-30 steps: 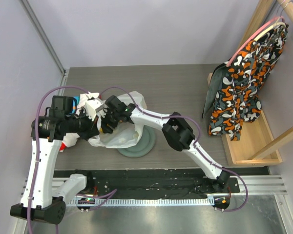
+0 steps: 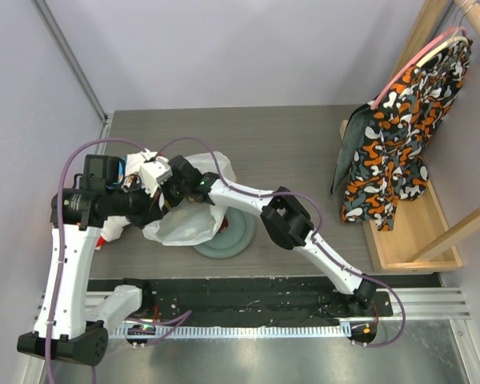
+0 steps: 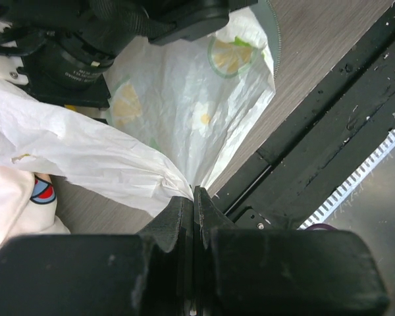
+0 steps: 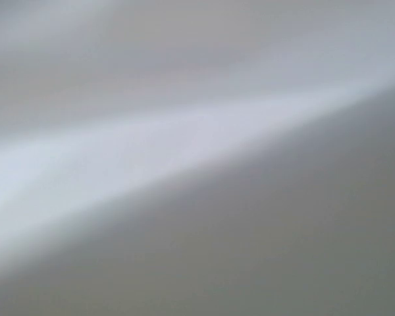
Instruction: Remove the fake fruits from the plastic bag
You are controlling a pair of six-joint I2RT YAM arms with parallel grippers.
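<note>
The white plastic bag (image 2: 186,229), printed with lemon slices, lies spread with its mouth toward the left. My left gripper is shut on a gathered edge of the bag (image 3: 197,125), pulled taut to the fingertips. My right gripper (image 2: 171,200) reaches into the bag's mouth with its fingers open. A bit of yellow (image 2: 167,206) shows beside its fingers, too small to identify. Something red (image 2: 224,225), perhaps a fruit, shows at the bag's right edge over the plate. The right wrist view is only blurred pale folds. Other bag contents are hidden.
A grey-green plate (image 2: 238,242) lies partly beneath the bag. White cloth with red patches (image 2: 112,230) is bunched behind the left arm. Camouflage clothes (image 2: 392,136) hang from a rack at the right. The table's back and right middle are clear.
My right gripper has shifted a little left and upward in the top view. The bag's right side has drawn left, and the red thing at its edge now shows. The left arm stays in place.
</note>
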